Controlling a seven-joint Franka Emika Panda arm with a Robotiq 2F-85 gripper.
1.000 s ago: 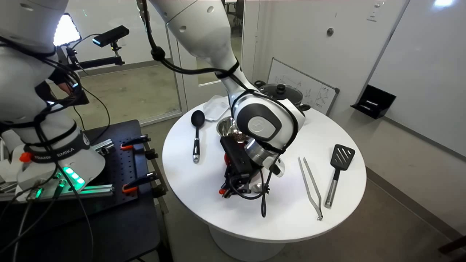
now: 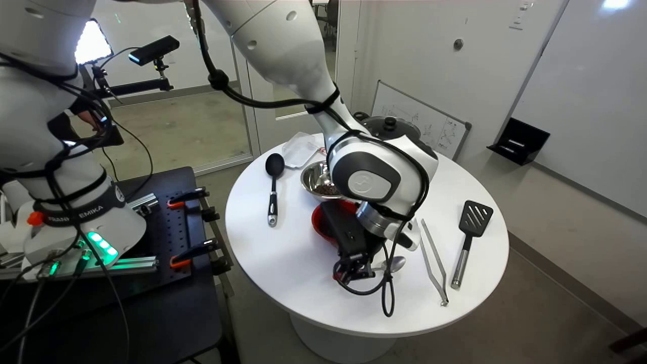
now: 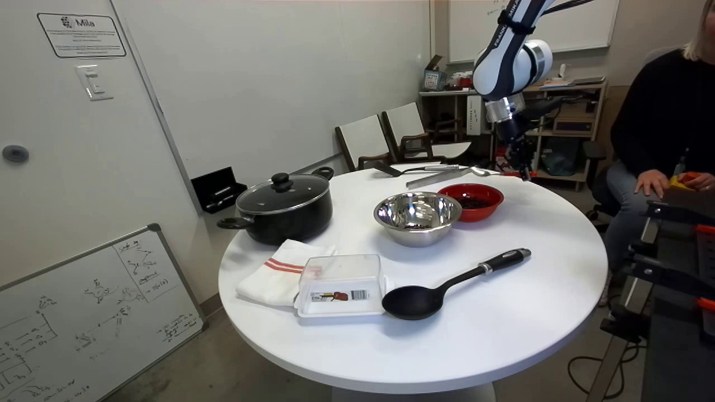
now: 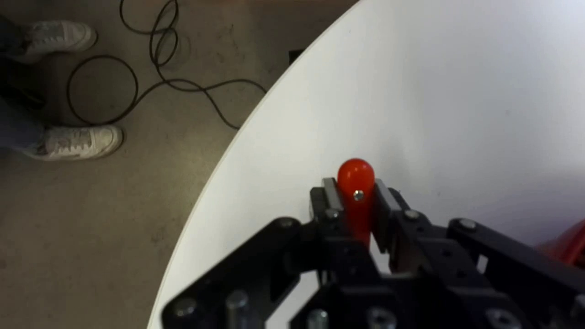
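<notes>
My gripper is shut on the red handle (image 4: 357, 178) of a spoon, and the handle's rounded end sticks out between the fingers. In exterior view 1 the spoon's shiny metal bowl (image 2: 397, 264) shows to the right of my gripper (image 2: 347, 276). From the other side, the spoon (image 3: 480, 171) points away from my gripper (image 3: 524, 175) toward the tongs. Whether the spoon touches the table cannot be told. A red bowl (image 3: 477, 212) with dark contents stands close by, partly covered by the arm in exterior view 1.
A steel bowl (image 3: 416, 234) adjoins the red one. Tongs (image 2: 435, 267) and a slotted spatula (image 2: 474, 219) lie at the right. A black ladle (image 3: 413, 302), clear plastic box (image 3: 342, 285), cloth (image 3: 275, 281) and lidded pot (image 3: 285, 214) occupy other parts. The front of the table (image 2: 291, 273) is clear.
In exterior view 1 my gripper has shifted right with the red-handled spoon in it. More of the red bowl now shows. The other utensils lie where they were.
</notes>
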